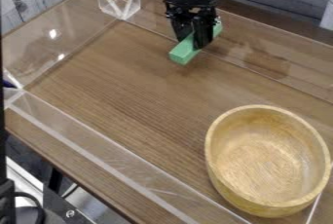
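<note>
Near the top centre of the view, my dark gripper (194, 23) is shut on a green object (184, 52), an elongated piece lying diagonally under it over the wooden surface. The gripper and its cables cover the middle of the object, and its fingers are hard to make out.
A large round wooden bowl (266, 199) stands at the bottom right. A clear plastic container (119, 1) is at the top left. The middle and left of the wooden floor (117, 92) are clear. Transparent strips run along the left and lower left.
</note>
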